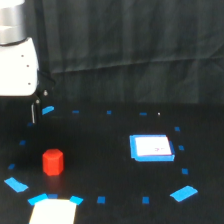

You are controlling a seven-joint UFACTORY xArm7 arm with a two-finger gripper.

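My gripper (38,109) hangs at the far left below the white arm housing (15,70), above and left of a red block (53,161). Its dark fingers are small against the black background, so their spread is unclear. The red block rests on the black table (110,185), apart from the gripper. At the right sits a blue-rimmed object with a white top (153,147). A pale square (52,211) lies at the bottom edge, cut off by the frame.
Several blue tape marks (183,193) are scattered over the table. A black curtain (130,50) hangs behind. The middle of the table is clear.
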